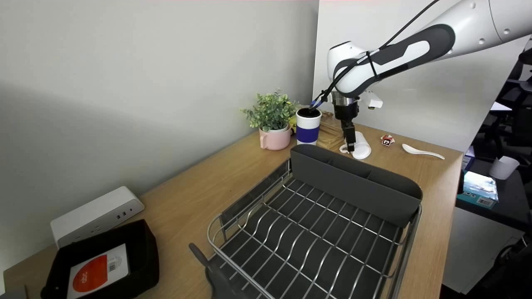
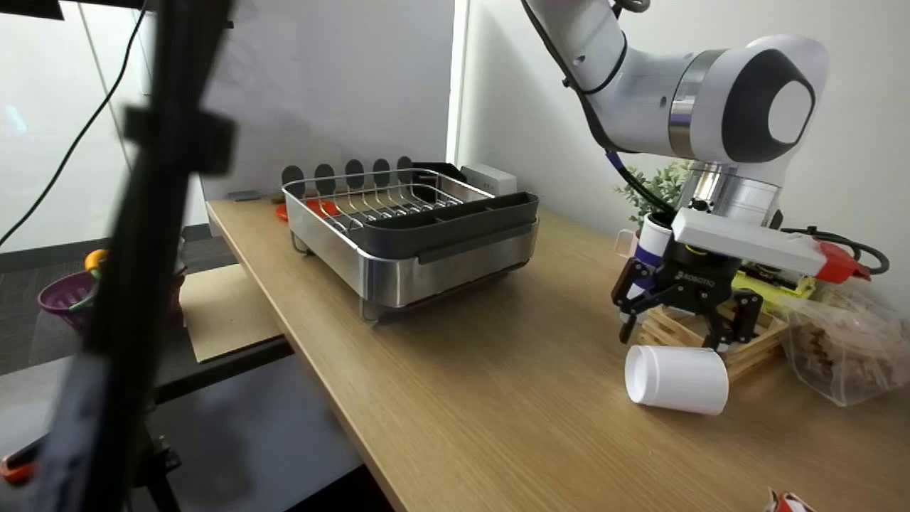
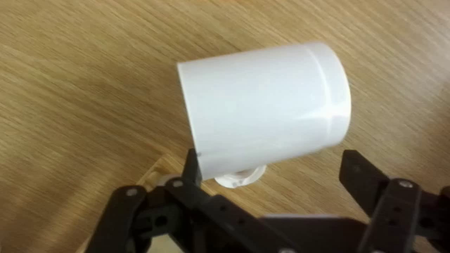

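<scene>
A white mug [image 2: 678, 379] lies on its side on the wooden table, its handle side toward the wooden crate. In the wrist view the mug [image 3: 265, 109] fills the middle, with part of its handle [image 3: 241, 177] showing beneath it. My gripper [image 2: 674, 340] hangs just above and behind the mug, its fingers spread wide and the mug not clamped between them. In the wrist view the left fingertip [image 3: 192, 166] overlaps the mug's edge; whether it touches cannot be told. The other finger [image 3: 358, 179] stands clear of the mug. From the first exterior view the gripper [image 1: 351, 147] appears over the mug's near end.
A dish rack [image 1: 319, 239] takes up the table's front. Behind the gripper stand a blue-banded cup [image 1: 307, 130], a pink potted plant [image 1: 275, 138] and a wooden crate [image 2: 674, 328]. A white spoon [image 1: 422, 152] and a small red wrapper [image 1: 387, 140] lie to the right.
</scene>
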